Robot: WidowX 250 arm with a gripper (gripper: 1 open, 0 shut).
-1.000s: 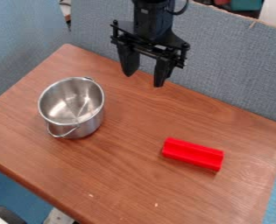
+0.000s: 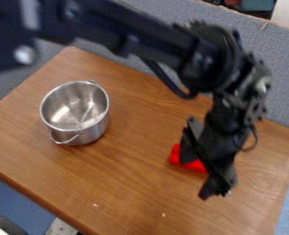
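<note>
The black arm reaches across from the upper left to low over the right half of the wooden table, with its gripper [image 2: 212,162] at the red block [image 2: 187,156]. The black finger parts lie over the block and hide much of it; whether they hold it is unclear. A steel pot [image 2: 73,112] with a wire handle stands at the left.
The wooden table [image 2: 97,188] is clear between the pot and the block and along the front. A blue strip [image 2: 282,207] shows at the right edge, and a grey surface lies beyond the table at the back.
The arm has swung down and forward from the back of the table to over the red block, now partly covering it. The pot has not moved.
</note>
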